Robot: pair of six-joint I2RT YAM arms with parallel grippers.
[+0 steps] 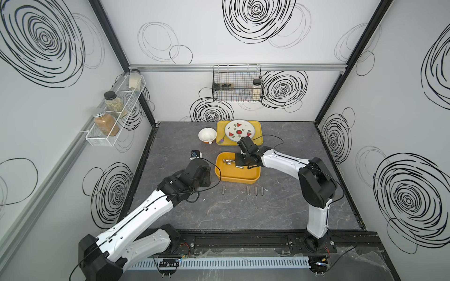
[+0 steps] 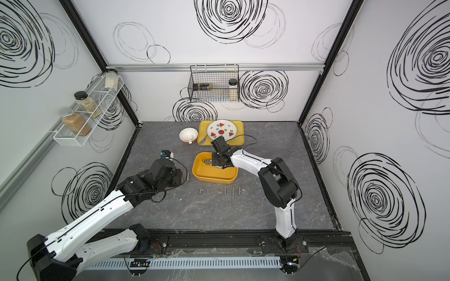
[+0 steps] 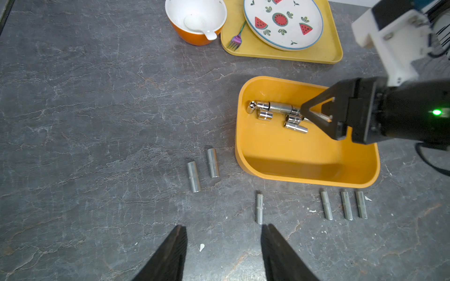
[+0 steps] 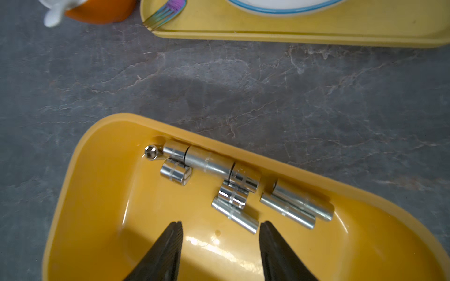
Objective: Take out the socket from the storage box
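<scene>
The yellow storage box (image 3: 304,164) holds several steel sockets and cylinders along its back side, among them a socket (image 4: 175,171), a longer cylinder (image 4: 208,161) and another socket (image 4: 233,193). My right gripper is open above the box, its fingertips over the floor just in front of the pieces, nothing between them. My left gripper is open over the table, left of the box, also with nothing between its fingers.
Several loose cylinders (image 3: 346,206) lie on the table in front of and left of the box. Behind it are a bowl (image 3: 195,23) and a yellow tray (image 3: 332,51) with a plate and fork. The table's left side is clear.
</scene>
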